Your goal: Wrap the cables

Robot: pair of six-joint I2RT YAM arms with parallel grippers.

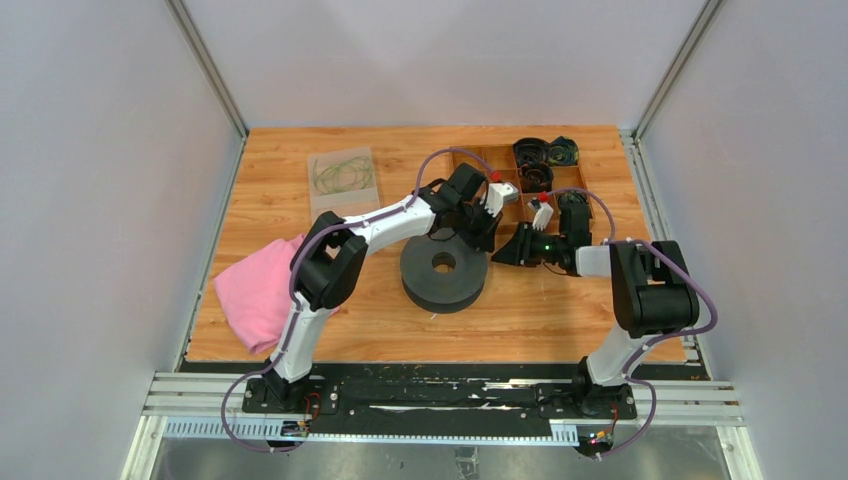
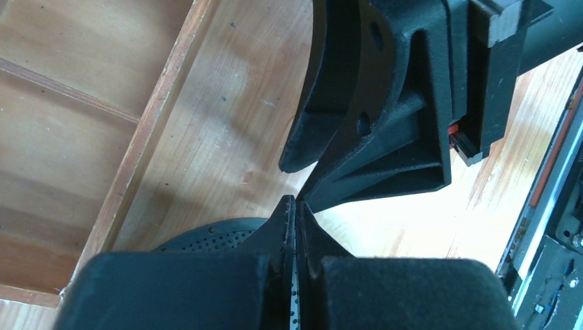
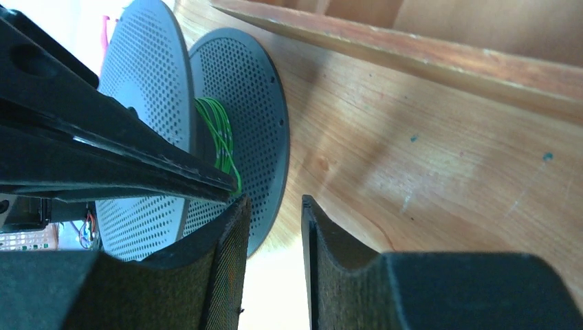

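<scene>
A dark grey spool with perforated flanges lies at the table's middle; green cable is wound between them. My left gripper is over the spool's back-right side, shut, its tips meeting; in the right wrist view its fingers reach to the cable, and whether they touch it cannot be told. My right gripper is part open beside the spool's right, with bare wood showing between its fingers. A light box with loose yellow-green cable lies at the back left.
A wooden compartment tray with coiled dark cables stands at the back right, close to both grippers. A pink cloth lies at the left. The table's front right is clear.
</scene>
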